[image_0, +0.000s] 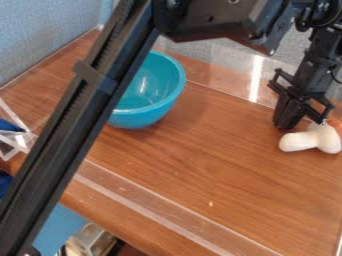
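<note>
My black gripper (286, 118) is low over the right end of the wooden counter, shut, its fingertips beside a white object with rounded ends (310, 140) that has some orange at its back. I see nothing clearly held between the fingers. A teal bowl (154, 100) stands at the back left, partly hidden behind the dark arm beam that crosses the view.
The wooden counter (201, 180) is clear in the middle and front. A grey wall runs along the back. At the lower left, past the counter's edge, are blue and metal items, only partly visible.
</note>
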